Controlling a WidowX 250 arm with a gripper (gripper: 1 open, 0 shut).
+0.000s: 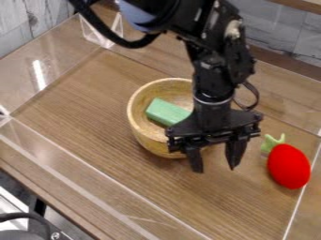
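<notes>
My black gripper (215, 150) hangs low in the middle of the camera view, its two fingers apart, with no object visible between them. It stands in front of a yellow round bowl (145, 101), partly covering it. Inside the bowl lies a green block (167, 112). To the right of the gripper, a red tomato-like object (287, 169) with a pale green stem lies on the wooden table (100, 159).
The table is clear to the left and in front of the gripper. A wall runs along the back. A black cable (19, 217) shows at the lower left corner.
</notes>
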